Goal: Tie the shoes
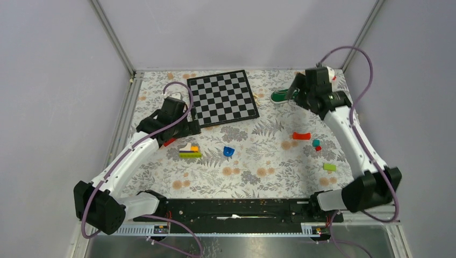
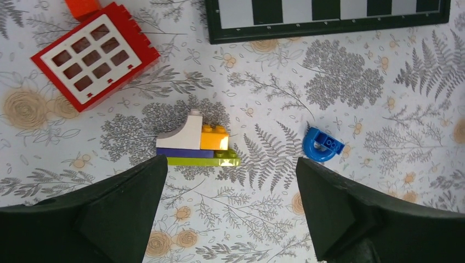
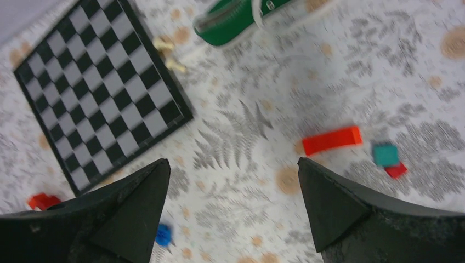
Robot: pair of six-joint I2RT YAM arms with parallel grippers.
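Note:
A green shoe (image 1: 279, 97) lies at the back right of the table, largely covered by my right arm in the top view. In the right wrist view part of the shoe (image 3: 224, 28) shows at the upper edge, with a white lace end hanging over its side. Above the table and close to the shoe, my right gripper has its fingers apart and nothing between them. My left gripper is open over the left side of the table, empty, with toy bricks beneath it. The shoe's tongue and most of its laces are hidden.
A checkerboard (image 1: 223, 97) lies at the back centre. Around it are stacked bricks (image 1: 190, 151), a blue piece (image 1: 228, 151), a red window brick (image 2: 96, 57), an orange block (image 1: 301, 136) and a light green block (image 1: 329, 167). The front middle of the table is clear.

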